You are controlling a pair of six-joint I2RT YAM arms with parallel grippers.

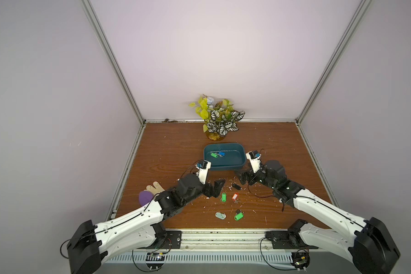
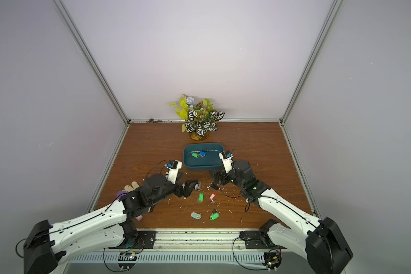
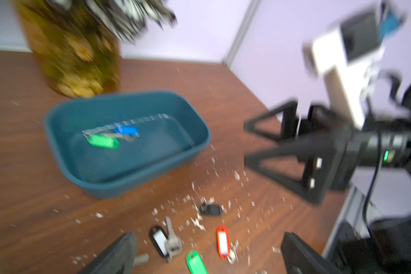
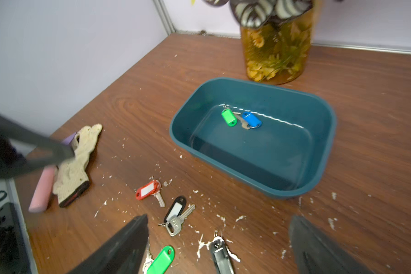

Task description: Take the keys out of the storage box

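Note:
The teal storage box [image 4: 269,155] stands mid-table. Lying inside, near its back left, are a green-tagged key [image 4: 229,117] and a blue-tagged key [image 4: 251,119], close together. Outside, on the wood in front, lie a red-tagged key [image 4: 148,189], a black-tagged key [image 4: 175,208], a green-tagged key [image 4: 161,261] and a black fob [image 4: 220,255]. My left gripper is open and empty, in front of the box on the left. Near the box's front right, my right gripper also stands open, with empty space between its fingers.
A plant in an amber vase [image 4: 278,52] stands behind the box. Nearer the front edge lie a grey tag [image 1: 220,215] and another green tag [image 1: 238,216]. A glove [image 4: 80,157] is at the left. White scraps dot the wood; the table's right side is mostly clear.

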